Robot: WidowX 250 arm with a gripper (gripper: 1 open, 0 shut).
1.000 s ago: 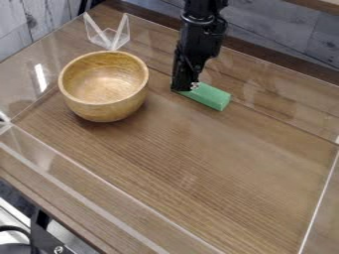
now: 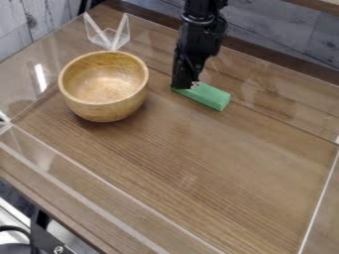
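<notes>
My black gripper [image 2: 188,77] reaches down from the back of the table and looks shut, its tip at the left end of a flat green block [image 2: 201,96]. Whether it touches the block I cannot tell. A round wooden bowl [image 2: 103,84] sits to the left of the gripper.
The wooden tabletop [image 2: 199,179] is clear in the front and right. A clear plastic object [image 2: 109,35] stands at the back left. A dark cable and round dark part lie past the front-left edge.
</notes>
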